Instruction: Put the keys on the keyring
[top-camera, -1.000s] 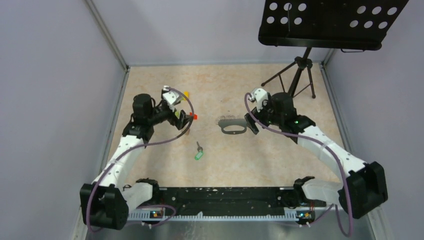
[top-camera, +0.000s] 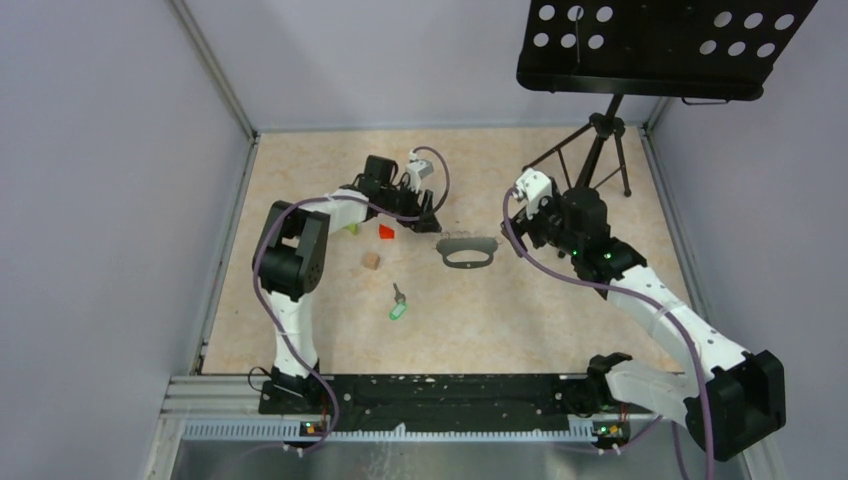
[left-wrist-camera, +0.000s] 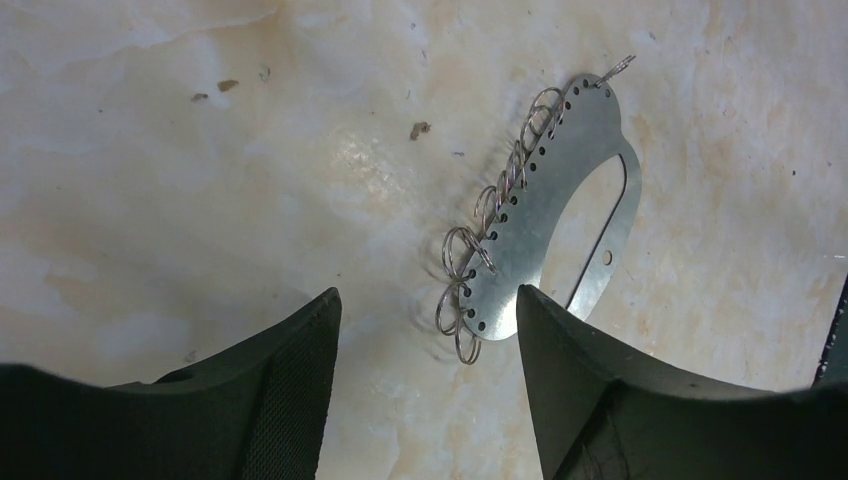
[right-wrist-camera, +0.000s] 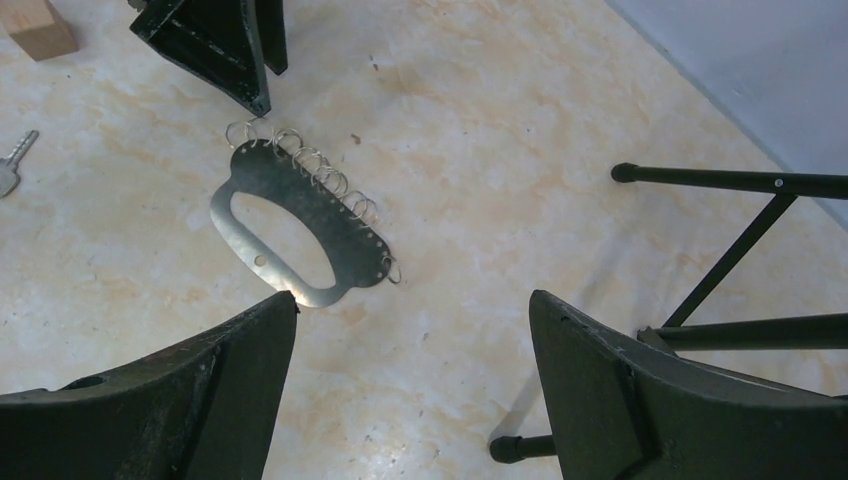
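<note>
A flat metal keyring plate (top-camera: 465, 243) with several wire rings along one edge lies mid-table. In the left wrist view, the plate (left-wrist-camera: 520, 230) is just beyond my left gripper, whose fingers stand apart with nothing between. My right gripper is also open and empty, to the right of the plate (right-wrist-camera: 325, 225). A key (right-wrist-camera: 14, 160) lies left of the plate; in the top view a green tag (top-camera: 398, 310) lies just below it.
A wooden block (top-camera: 371, 260), a red piece (top-camera: 386, 231) and a yellow-green piece lie near my left arm. A music stand's tripod (right-wrist-camera: 720, 180) occupies the back right. The front table centre is clear.
My left gripper has moved right and back toward the plate's rings. My right arm has shifted slightly toward the right.
</note>
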